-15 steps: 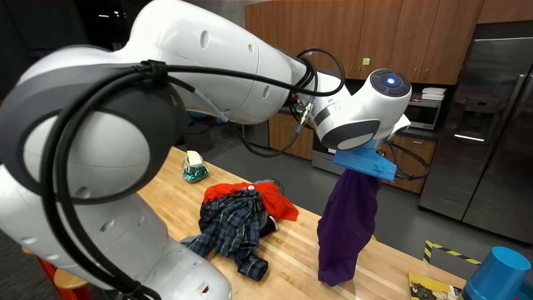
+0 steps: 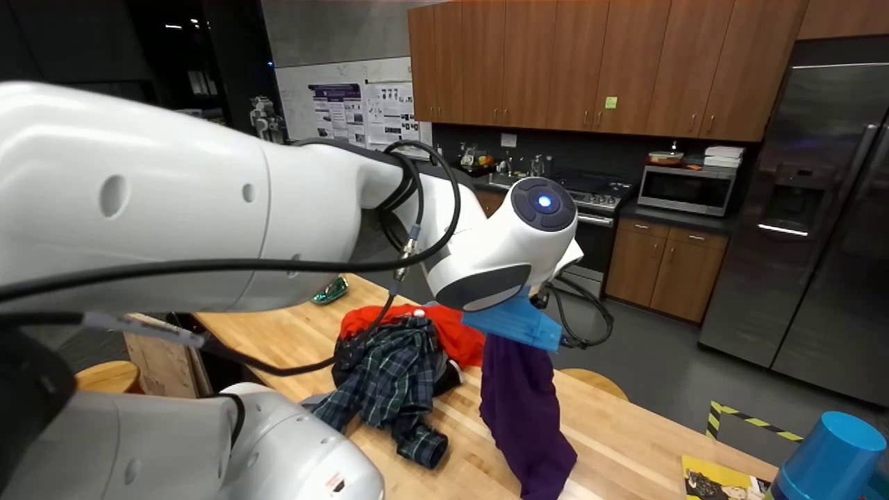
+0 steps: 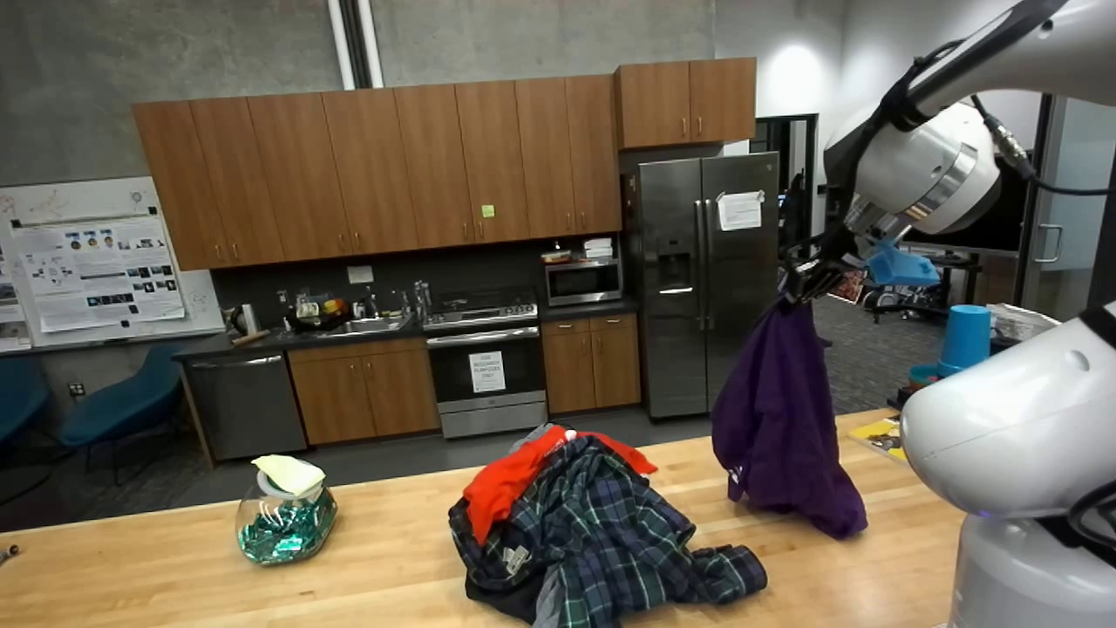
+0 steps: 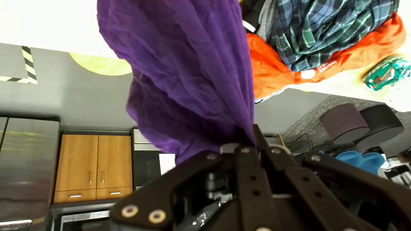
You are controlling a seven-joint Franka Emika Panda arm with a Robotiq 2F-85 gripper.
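A purple cloth [image 3: 779,419] hangs from my gripper [image 3: 803,284] above the right part of the wooden table, its lower end on or close to the tabletop. In the wrist view the cloth [image 4: 196,77] runs right up to the fingertips, where my gripper is shut on it. The same cloth [image 2: 521,408] droops below the blue wrist piece [image 2: 512,321] in exterior view 1, which hides the fingers there. To the left of it lies a clothes pile with a dark green plaid shirt [image 3: 617,523] and a red garment [image 3: 513,481].
A glass bowl [image 3: 284,523] with green shiny packets stands on the table's left side. Blue cups [image 2: 833,454] and a yellow magazine [image 2: 717,482] occupy the right end. Bare tabletop [image 3: 408,534] lies between bowl and pile.
The arm has moved left and lower in exterior view 1, carrying the purple cloth nearer the clothes pile. The cloth's lower end has swung to the right of the gripper. The pile has stayed put.
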